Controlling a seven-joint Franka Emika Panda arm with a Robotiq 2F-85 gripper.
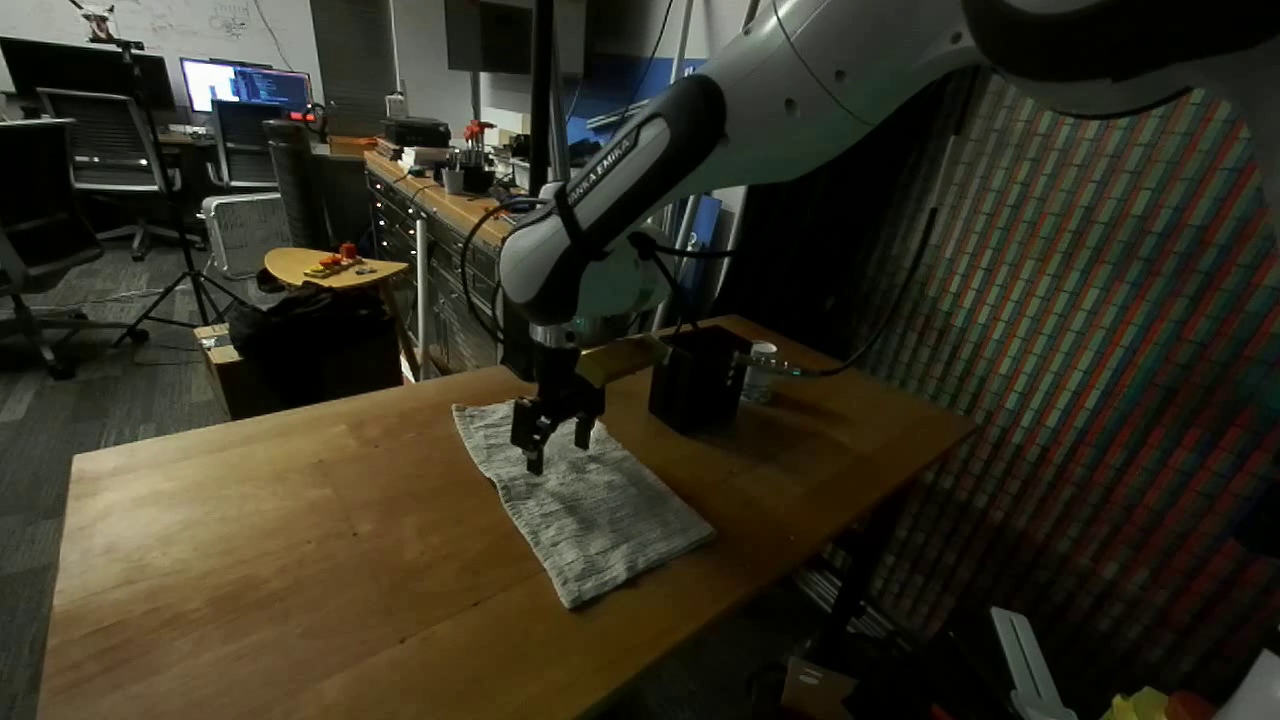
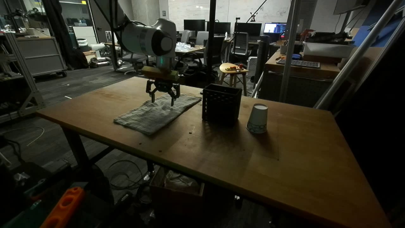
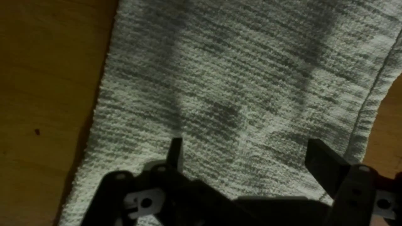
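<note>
A grey, ribbed cloth (image 1: 600, 516) lies flat on the wooden table, with slight creases near its middle. Above it hangs my gripper (image 1: 559, 454), its fingers apart and nothing between them. In the second exterior view the gripper (image 2: 163, 102) points down over the far half of the cloth (image 2: 152, 117). From the wrist, the cloth (image 3: 226, 94) fills most of the picture, and the open gripper spans much of its width. A stitched hem runs along its right side there. Whether the fingertips touch the fabric I cannot tell.
Beside the cloth stands a black perforated basket (image 2: 221, 104). A white paper cup (image 2: 258, 118) rests upside down a little beyond it. Bare wooden table (image 1: 264, 528) stretches to the left of the cloth in the first exterior view.
</note>
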